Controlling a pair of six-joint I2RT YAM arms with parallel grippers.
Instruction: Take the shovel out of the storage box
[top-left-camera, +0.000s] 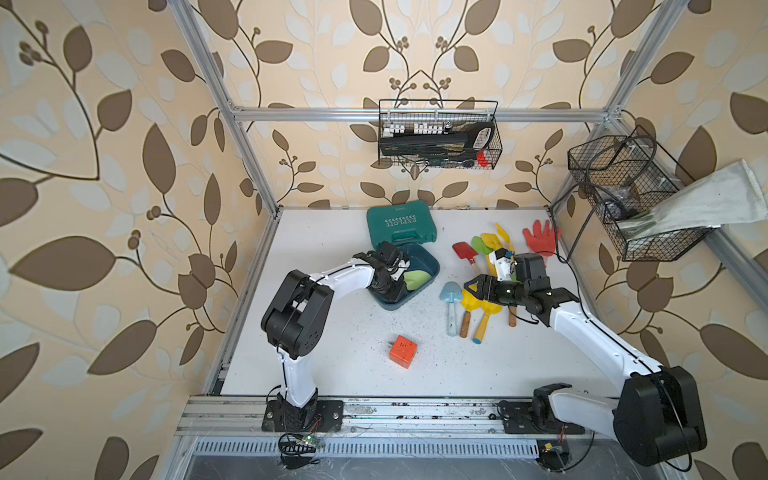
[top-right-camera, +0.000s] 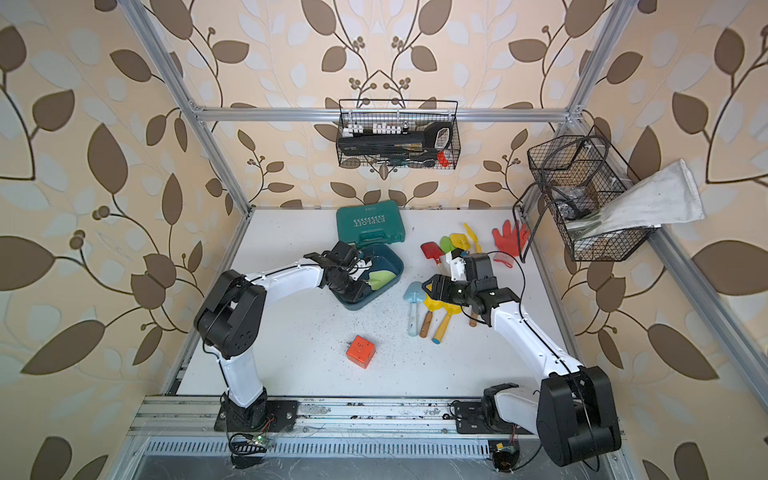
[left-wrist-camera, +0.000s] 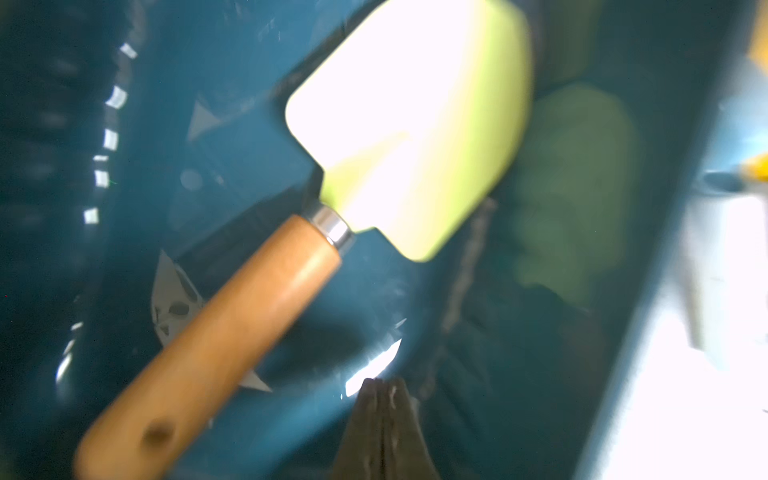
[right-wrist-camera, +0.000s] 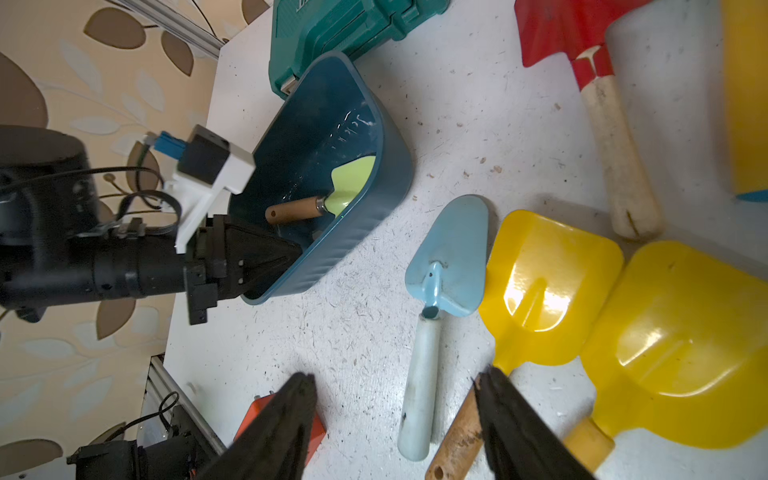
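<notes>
A small shovel with a pale green blade (left-wrist-camera: 408, 112) and wooden handle (left-wrist-camera: 208, 348) lies inside the dark teal box (right-wrist-camera: 364, 224), also seen in both top views. My left gripper is low inside the box, shut with nothing visible between its fingers, beside the handle rather than on it; the box hides part of it in the right wrist view. My right gripper hangs open over the loose shovels to the right of the box, holding nothing.
A green case (top-left-camera: 400, 220) sits behind the box. Several shovels and a red glove (top-left-camera: 541, 238) lie at right. A red cube (top-left-camera: 403, 351) is in front. The table's left part is clear. Wire baskets (top-left-camera: 438, 136) hang on the frame.
</notes>
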